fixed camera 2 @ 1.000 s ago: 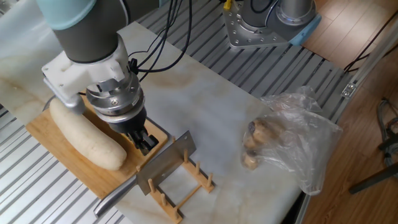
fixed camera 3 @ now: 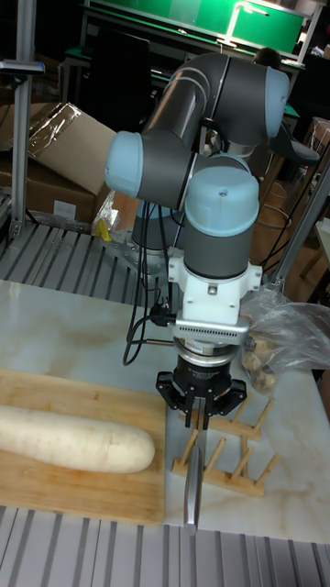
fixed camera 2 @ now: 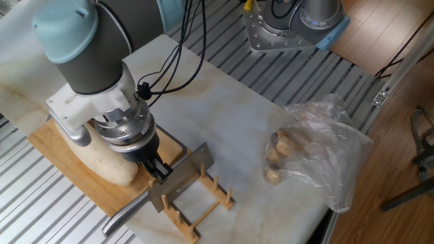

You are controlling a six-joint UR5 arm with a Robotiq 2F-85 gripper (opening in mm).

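Observation:
A cleaver with a broad steel blade (fixed camera 2: 186, 177) and a metal handle (fixed camera 2: 127, 213) stands on edge in a wooden peg rack (fixed camera 2: 205, 214). My gripper (fixed camera 2: 161, 173) points down at the blade's handle end, very near its upper edge. Its two dark fingers look a little apart, with a narrow gap between them. From the front, the gripper (fixed camera 3: 201, 419) lines up above the cleaver, whose handle (fixed camera 3: 192, 497) points toward that camera. Whether the fingertips straddle or touch the blade is hard to see.
A long white radish (fixed camera 3: 80, 440) lies on a wooden cutting board (fixed camera 3: 107, 502) beside the rack. On the other side, a clear plastic bag (fixed camera 2: 329, 156) holds brown lumps (fixed camera 2: 285, 147). Tabletop (fixed camera 2: 224, 112) with the rack on it separates the board from the bag.
My gripper has come down and slightly toward the cleaver, from above the board's edge to the blade's upper edge. Cleaver, rack, radish and bag have stayed put.

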